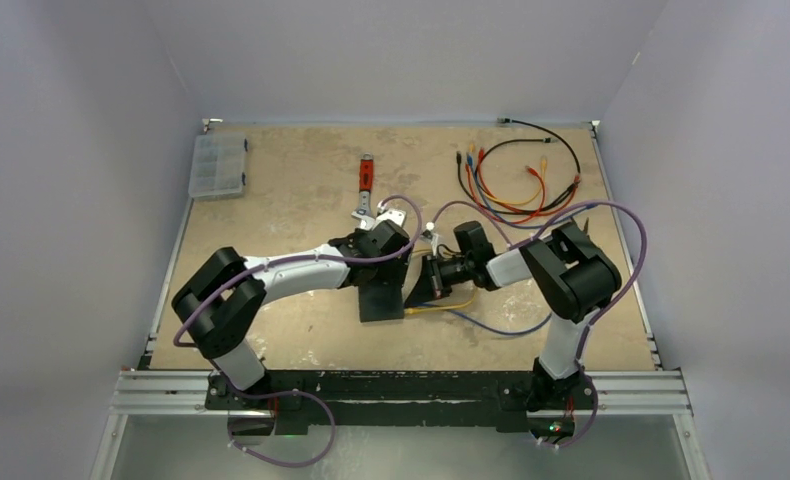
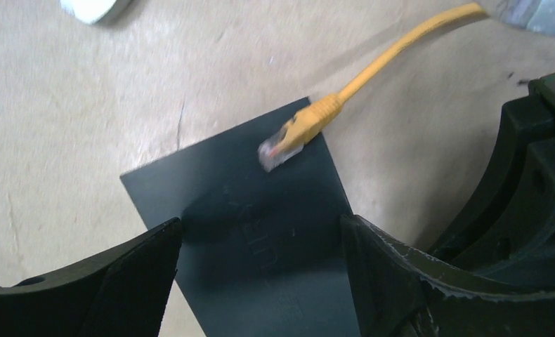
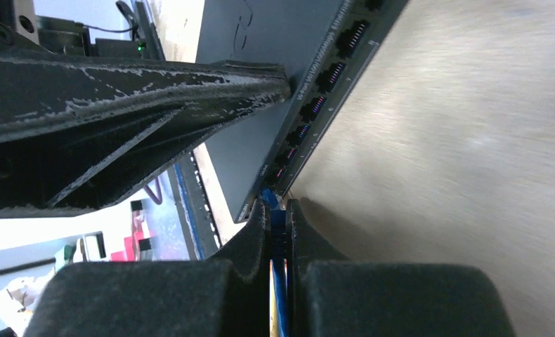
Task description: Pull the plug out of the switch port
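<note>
The black switch (image 1: pixel 381 304) lies flat on the board, its row of ports (image 3: pixel 318 105) facing the right arm. My left gripper is over it with the fingers apart, one on either side; in the right wrist view a black left finger (image 3: pixel 190 91) crosses the switch's top. My right gripper is shut on a blue cable (image 3: pixel 280 288) close to the end port. The blue plug's tip is mostly hidden, so I cannot tell whether it sits in the port. A yellow plug (image 2: pixel 306 130) with a clear tip shows over the switch's corner, outside any port.
Coiled cables (image 1: pixel 521 190) lie at the back right. A red-handled wrench (image 1: pixel 365 180) lies behind the switch, and a clear box (image 1: pixel 217 166) at the back left. The front left of the board is bare.
</note>
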